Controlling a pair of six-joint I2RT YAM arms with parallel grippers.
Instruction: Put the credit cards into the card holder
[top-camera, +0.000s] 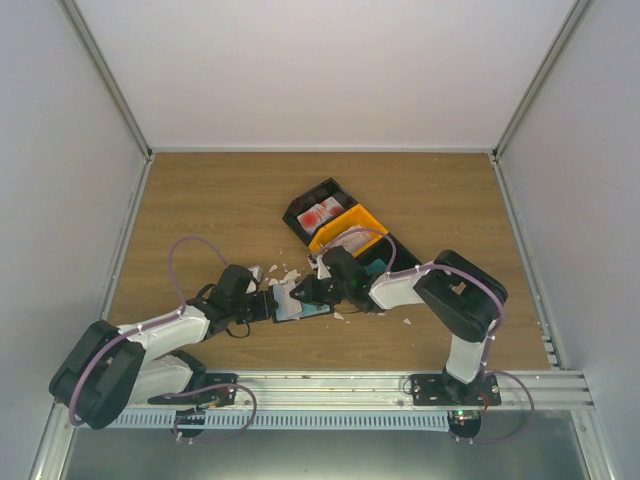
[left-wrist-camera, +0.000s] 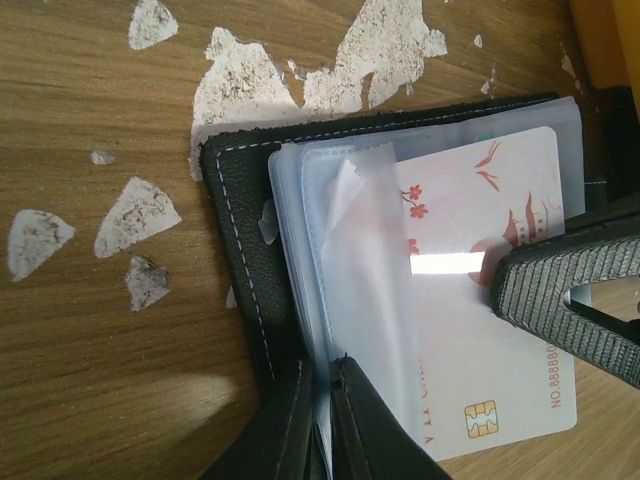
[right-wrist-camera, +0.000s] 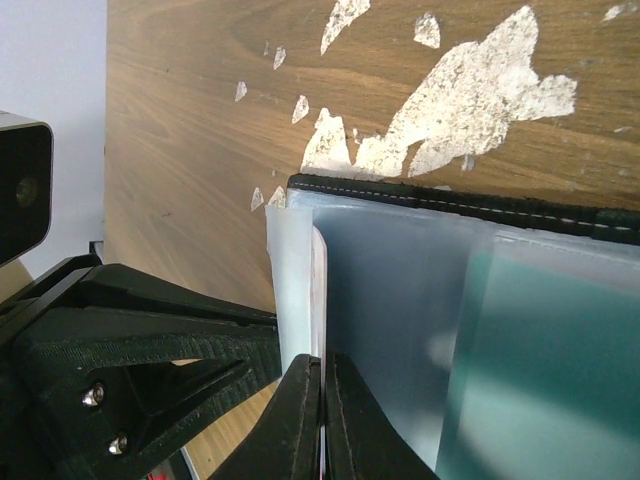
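The card holder (top-camera: 310, 310) lies open at the front middle, with black cover and clear sleeves (right-wrist-camera: 390, 300). In the left wrist view a white card (left-wrist-camera: 485, 360) with red prints and a chip sits with only its left edge in a sleeve. My left gripper is shut on the sleeves' edge at the holder's left. My right gripper is shut over the holder, at the upright edge of card and sleeve seen in its view; whether anything is between its fingertips is unclear. In the left wrist view its fingers lie over the card.
Behind the holder stand a black box (top-camera: 294, 211) with red-patterned cards, an orange box (top-camera: 365, 216) with cards and a further dark box (top-camera: 404, 252). Pale flakes mark the wood around the holder. The table's back and sides are clear.
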